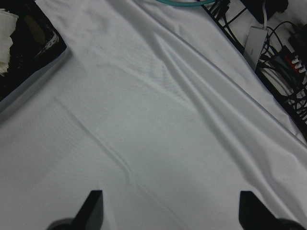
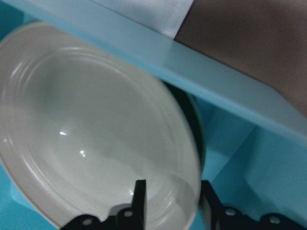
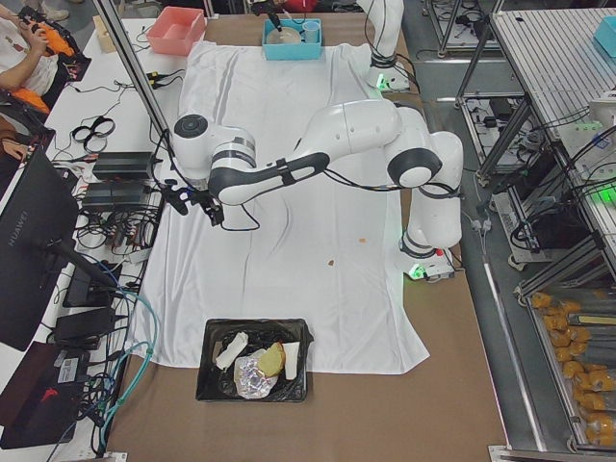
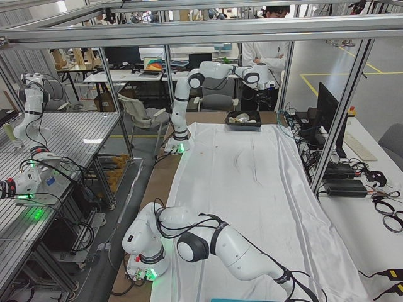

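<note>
My right gripper has its fingers at the near rim of a pale white bowl (image 2: pixel 86 120), one finger inside, the other outside; whether it grips the rim is unclear. The bowl sits in a blue bin (image 3: pixel 293 54), over a dark green dish edge (image 2: pixel 194 120). In the left wrist view my left gripper is open over the white cloth (image 1: pixel 158 124), nothing between its fingers. A black bin (image 3: pixel 207 385) with foil, white pieces and a yellowish item lies at the cloth's near end in the camera left view.
A pink container (image 3: pixel 176 29) stands on the side table at back left. Monitor, cables and electronics line the left side. The middle of the cloth is clear beneath the arm.
</note>
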